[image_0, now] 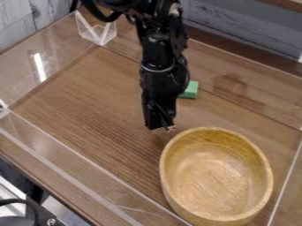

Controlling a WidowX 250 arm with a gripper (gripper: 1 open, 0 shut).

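Observation:
My black gripper (pixel 158 122) hangs over the wooden table (pixel 83 124), just behind and left of a tan oval bowl (pixel 215 208). It looks shut, with nothing visible between its fingers. A green object (pixel 190 89) lies behind the gripper to the right, partly hidden by the arm.
A clear plastic holder (pixel 97 26) stands at the back left. Grey walls border the table at the back. The left and middle of the table are bare. A black cable (pixel 24 205) shows at the bottom left.

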